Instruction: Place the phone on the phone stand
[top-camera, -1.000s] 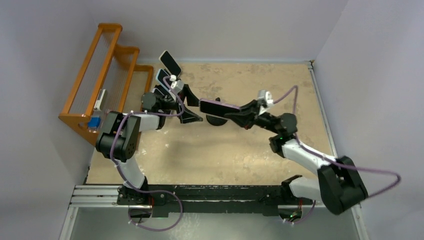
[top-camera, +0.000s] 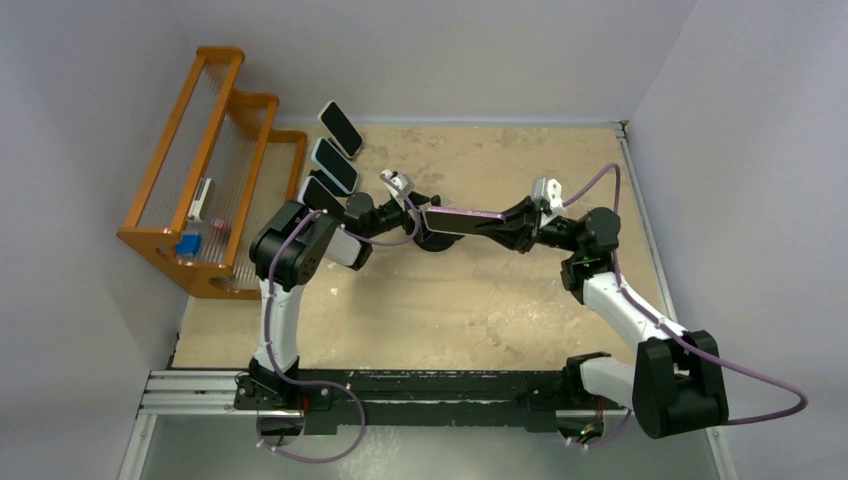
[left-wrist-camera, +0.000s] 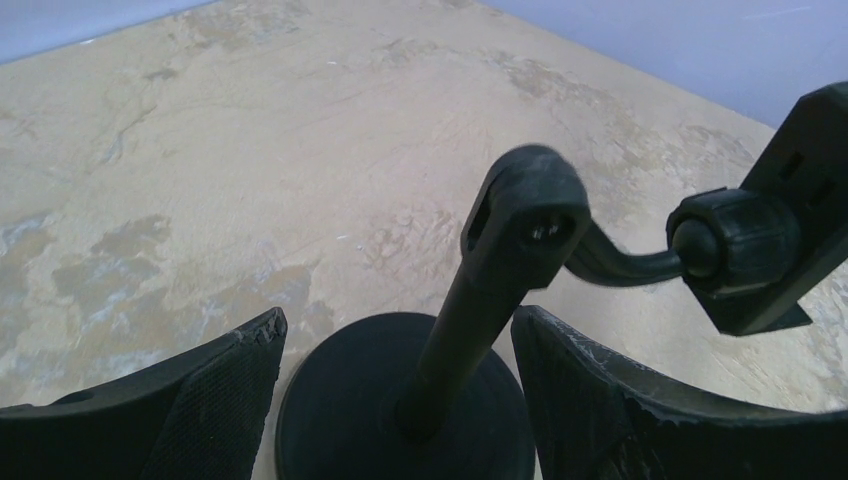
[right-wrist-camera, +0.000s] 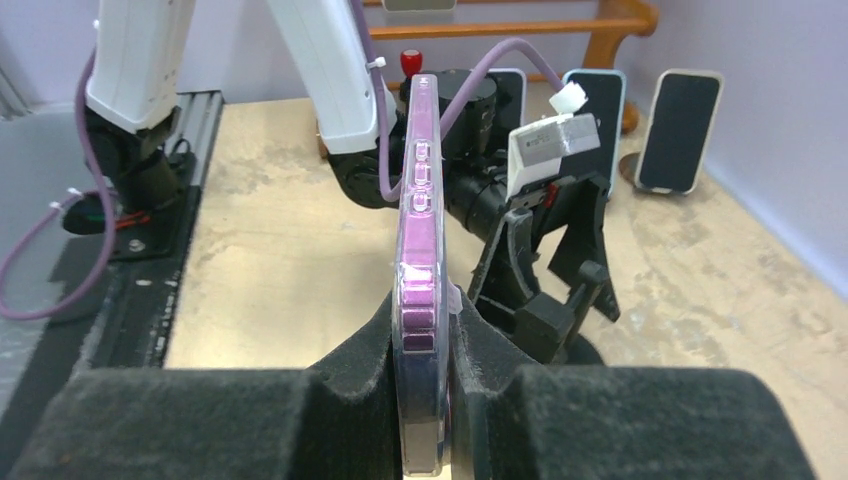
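Observation:
A phone with a dark screen and pinkish-purple edge (top-camera: 462, 218) is held up by my right gripper (top-camera: 507, 229), which is shut on its right end. In the right wrist view the phone (right-wrist-camera: 421, 215) stands edge-on between the fingers. The black phone stand (left-wrist-camera: 475, 330) has a round base, a slanted post and a jointed arm with a holder plate (left-wrist-camera: 790, 200) at the right. My left gripper is open, its fingers (left-wrist-camera: 220, 400) on either side of the base and lower post, no grip visible. From above, the phone and left gripper hide much of the stand (top-camera: 435, 242).
Several other phones stand on supports at the back left, among them a blue-rimmed one (top-camera: 334, 165) and a white-rimmed one (top-camera: 341, 128). Left of them is a wooden rack (top-camera: 262, 165). Right and front parts of the table (top-camera: 480, 320) are clear.
My left gripper has moved right to the stand, its fingers closer together than a second ago. The held phone shifted slightly right and toward the front.

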